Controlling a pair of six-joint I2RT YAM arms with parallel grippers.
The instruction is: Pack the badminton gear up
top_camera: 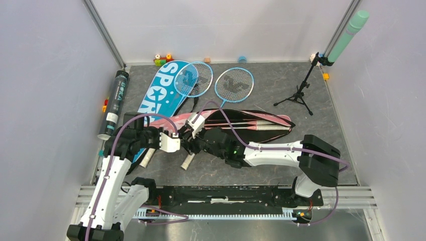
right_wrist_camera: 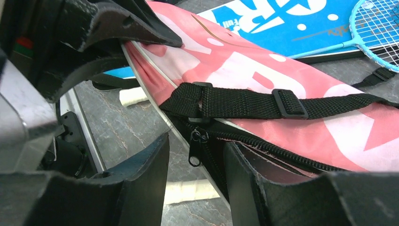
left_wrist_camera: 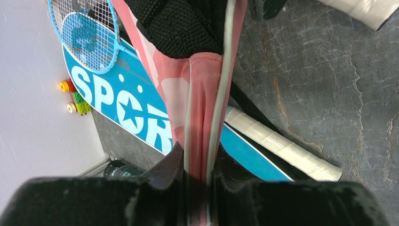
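Observation:
A long pink bag lies across the middle of the floor, unzipped, with pink shafts showing inside. Its narrow end is pinched in my left gripper, which is shut on the fabric. My right gripper is partly open over the bag's zip, and the black zipper pull hangs between its fingers, not clamped. A black strap with buckles crosses the bag just beyond. Two blue rackets lie behind the bag, one partly over the blue SPORT bag.
A black tube lies along the left wall. A tripod and mint tube stand at right. Pale racket handles stick out below the bag. Toy blocks sit by the back wall. Both grippers are close together.

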